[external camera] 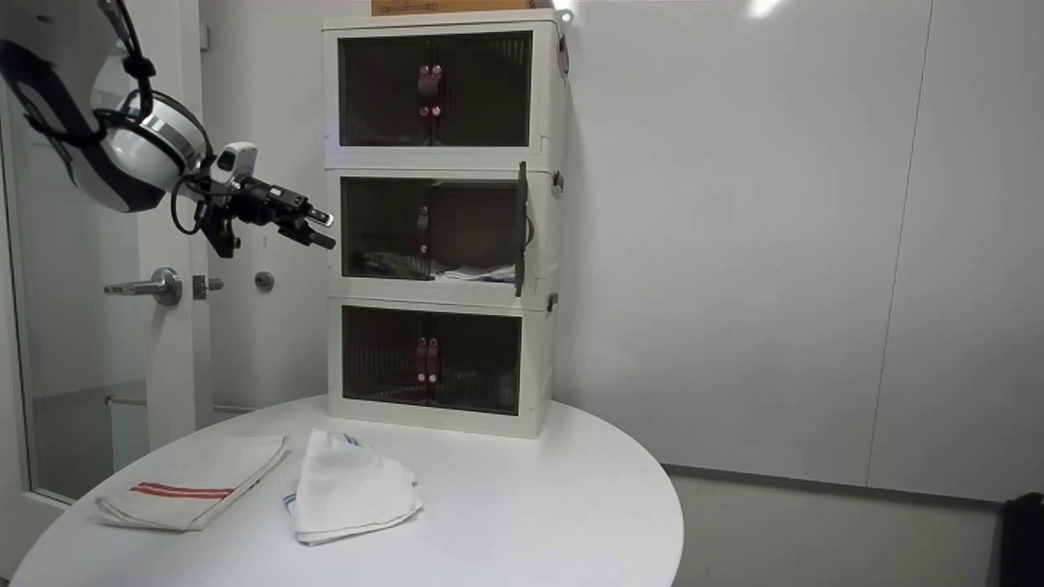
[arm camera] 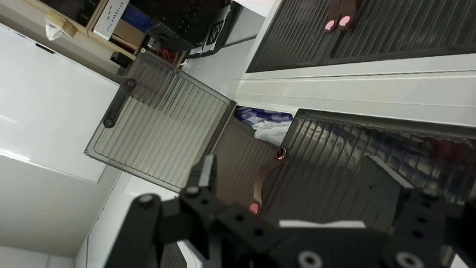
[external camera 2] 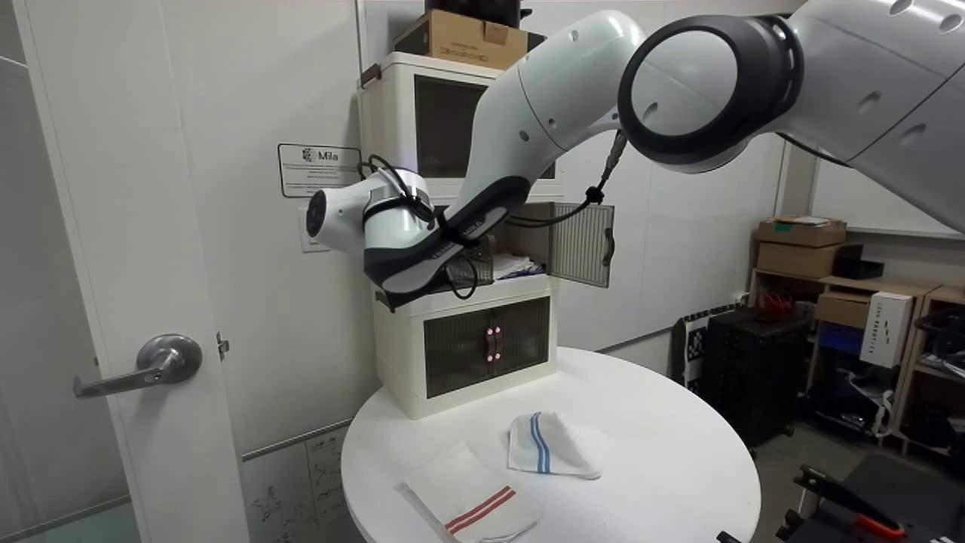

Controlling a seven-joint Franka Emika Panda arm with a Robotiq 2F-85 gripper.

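Observation:
My gripper (external camera: 328,230) hangs in the air at the left of the cabinet (external camera: 548,372), level with its middle compartment and apart from it. In the wrist view its two fingers (arm camera: 207,172) stand wide apart, open, with nothing between them. The middle compartment's right door (arm camera: 160,120) is swung wide; its left door (arm camera: 330,174), with a brown handle (arm camera: 263,178), stays closed. Folded cloths (arm camera: 272,127) lie inside. On the table are a white cloth with red stripes (external camera: 186,489) and a white cloth with blue stripes (external camera: 352,489), the latter partly heaped.
The round white table (external camera: 548,518) is bare at its right side. The top and bottom compartments are closed. A cardboard box (external camera 2: 461,41) sits on the cabinet, and a door handle (external camera: 147,287) juts out at the left.

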